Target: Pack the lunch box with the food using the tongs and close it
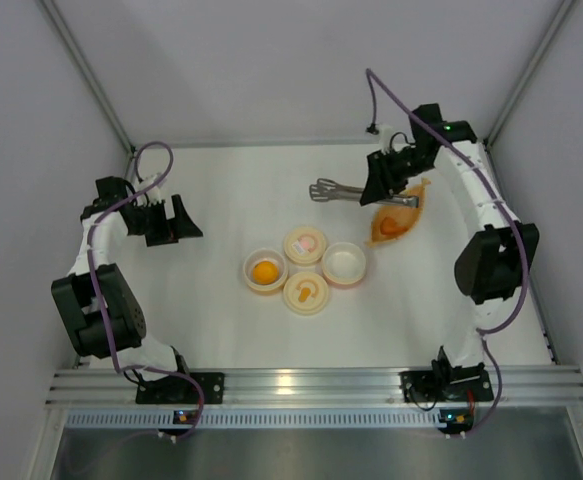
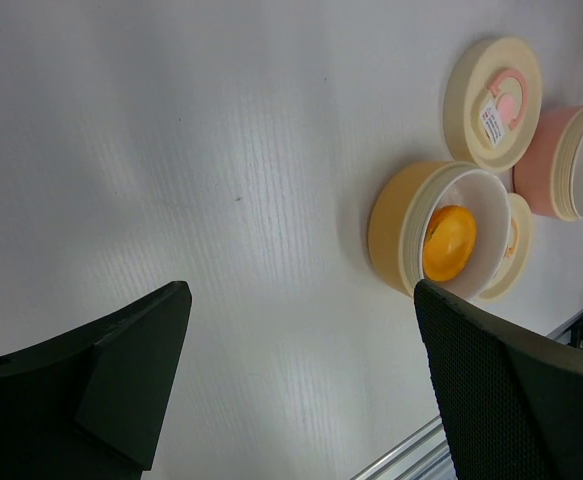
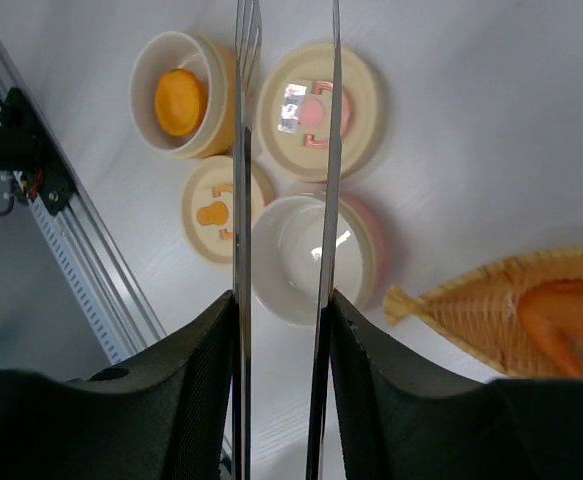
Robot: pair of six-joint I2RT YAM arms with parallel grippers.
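A lunch box cup holds orange food. A pink-sided cup looks empty; two lids lie beside them. A fish-shaped basket holds orange food at the right. My left gripper is open and empty over the left of the table. My right gripper carries metal tongs above the table's back right; their two arms run down between its fingertips and stand apart.
The table is clear at the left and front. Walls and rails border it, with a metal rail along the front.
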